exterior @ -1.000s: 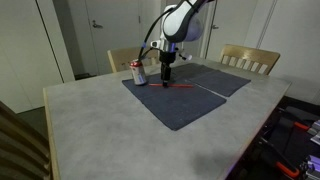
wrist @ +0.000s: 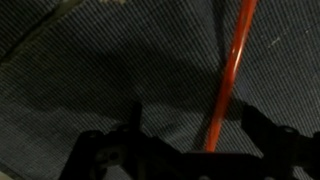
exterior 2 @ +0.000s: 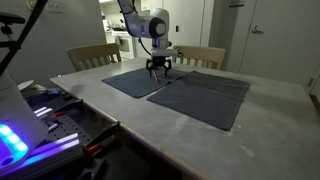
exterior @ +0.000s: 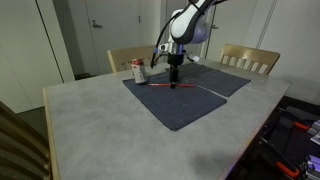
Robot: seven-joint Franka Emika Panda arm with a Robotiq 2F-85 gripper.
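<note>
A thin red stick lies on dark cloth on the table in exterior view 1. Above it, pointing down, is my gripper. In the wrist view, the stick runs from the top edge down between the two dark fingers, nearer the right one. My gripper is open, with clear gaps on both sides of the stick. Whether the fingertips touch the cloth cannot be told.
A white and red can stands left of the stick, at the cloth's edge. Dark cloths cover part of the table. Bare tabletop lies to the left in exterior view 1. Wooden chairs stand behind.
My gripper has shifted slightly to the right along the stick in exterior view 1. The stick looks to be in the same place.
</note>
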